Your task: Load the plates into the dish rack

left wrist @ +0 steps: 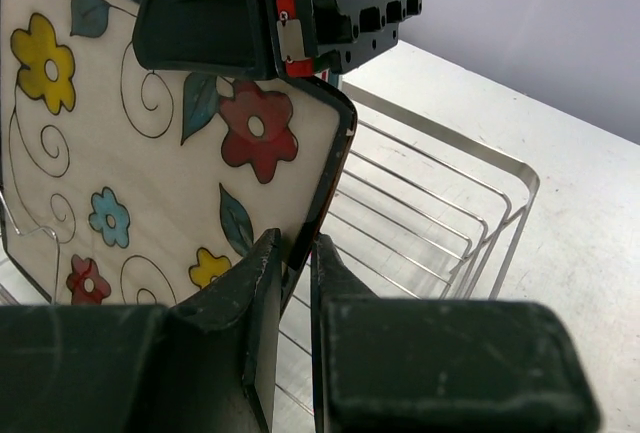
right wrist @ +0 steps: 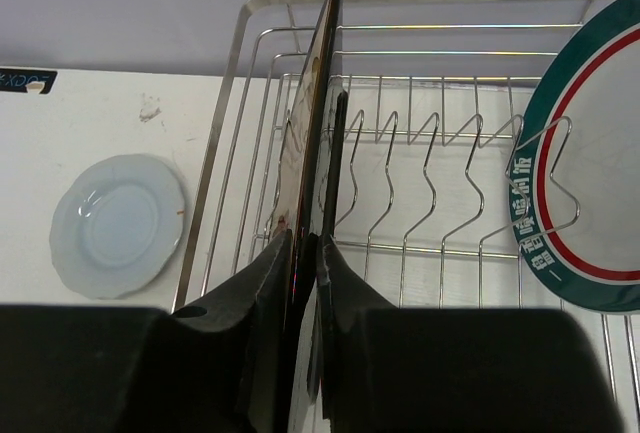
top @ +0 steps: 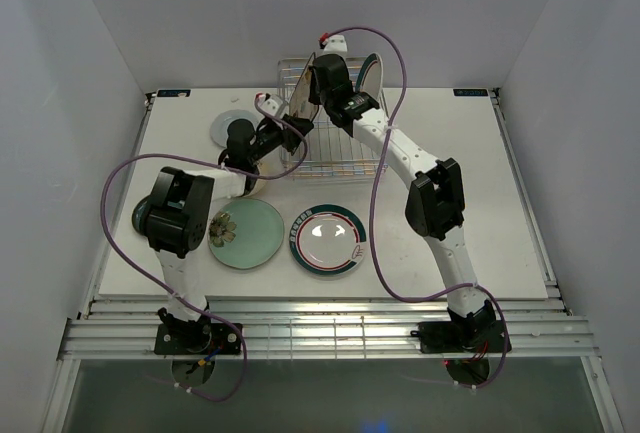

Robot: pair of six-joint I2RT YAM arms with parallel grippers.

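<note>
A square floral plate (left wrist: pixel 150 183) stands on edge at the left side of the wire dish rack (left wrist: pixel 510 163). Both grippers are at its edge: my left gripper near the front, my right gripper toward the back, each with the dark rim between or against its fingertips; how firmly cannot be seen. A green-rimmed round plate (right wrist: pixel 590 153) stands at the rack's right. On the table lie a pale blue plate (top: pixel 233 125), a green plate (top: pixel 246 235), a white plate with green rim (top: pixel 328 240) and a dark plate (top: pixel 142 215), partly hidden.
The table's right side (top: pixel 480 193) is bare. The rack's middle slots (right wrist: pixel 430 183) are empty. A wall stands behind the rack.
</note>
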